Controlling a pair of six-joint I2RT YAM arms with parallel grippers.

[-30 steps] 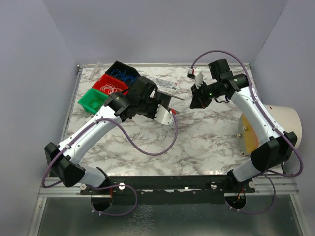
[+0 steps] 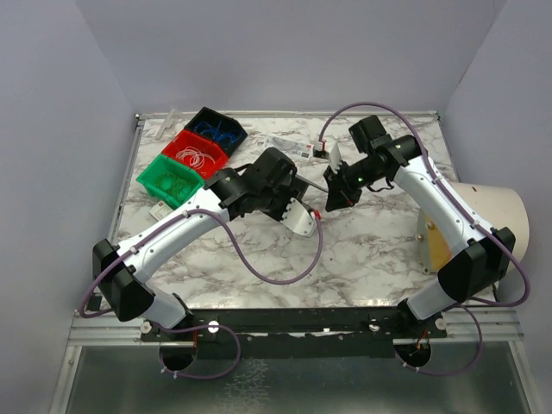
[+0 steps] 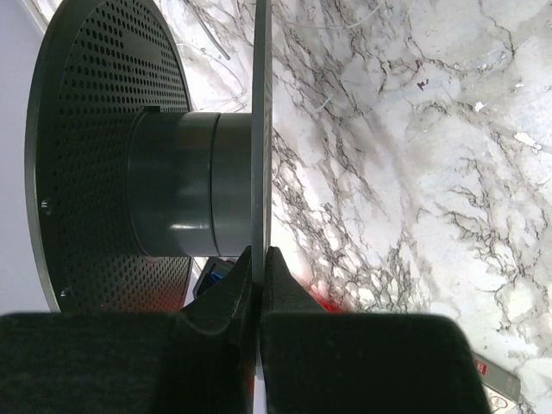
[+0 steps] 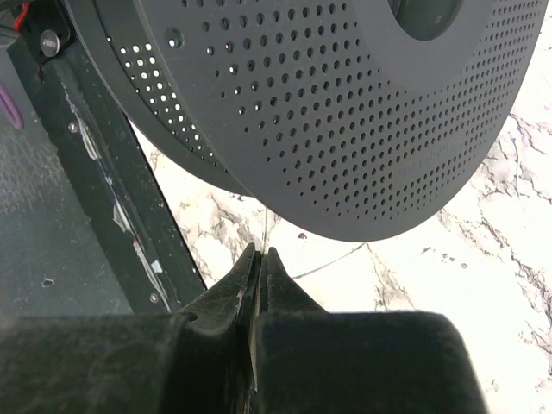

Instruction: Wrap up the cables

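A grey spool [image 3: 177, 185] with perforated round flanges fills the left of the left wrist view. Its near flange shows edge-on, and the rim runs between the fingers of my left gripper, shut on it. In the right wrist view my right gripper is shut just below the spool's flange [image 4: 345, 164]. A thin pale cable [image 4: 265, 228] comes down from the spool to its fingertips. From above, the spool's flange [image 2: 312, 184] shows as a thin slanted line between the two grippers; the left arm hides much of the spool.
Green [image 2: 153, 180], red [image 2: 185, 142] and black [image 2: 213, 119] bins with coiled cables stand at the back left. A white labelled strip [image 2: 290, 147] lies at the back middle. A large cream drum [image 2: 492, 207] stands on the right. The front marble table [image 2: 259, 293] is clear.
My left gripper and the spool have moved slightly right and toward the front. The right gripper has moved left and toward the front, closer to the spool.
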